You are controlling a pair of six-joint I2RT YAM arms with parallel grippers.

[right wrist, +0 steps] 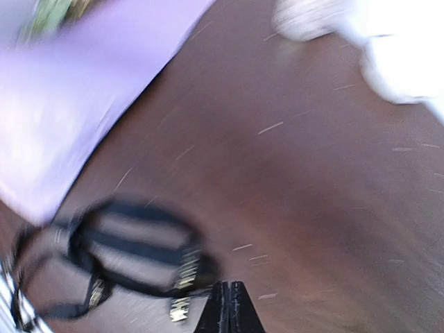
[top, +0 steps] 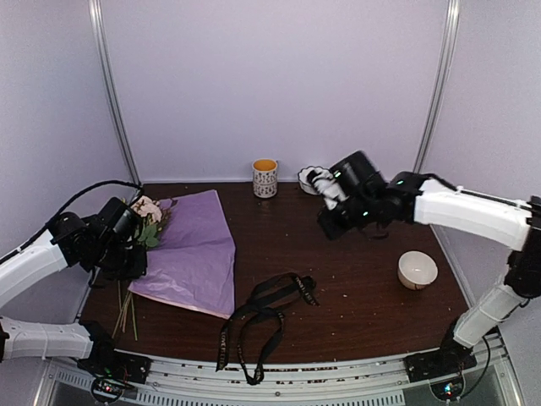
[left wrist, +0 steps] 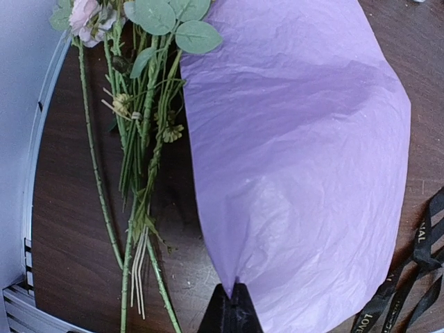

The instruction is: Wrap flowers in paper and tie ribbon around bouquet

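Note:
The purple wrapping paper point(top: 190, 254) lies on the left of the table. In the left wrist view its edge gathers into creases at the tips of my left gripper, which is shut on it. Beside the paper, to the left, lie the fake flowers: pink blooms point(top: 146, 208) at the far end, green stems point(left wrist: 142, 159) pointing to the front. My left arm hides part of them from above. A black ribbon point(top: 258, 315) lies in loose loops right of the paper. Up and away from it, my right gripper is shut with nothing visible between its fingers.
At the back stand a patterned mug point(top: 265, 179) and a white scalloped bowl point(top: 306, 185), the bowl partly behind my right arm. A plain white bowl point(top: 418, 270) sits at the right. Bare tabletop point(top: 363, 296) spreads between the ribbon and that bowl.

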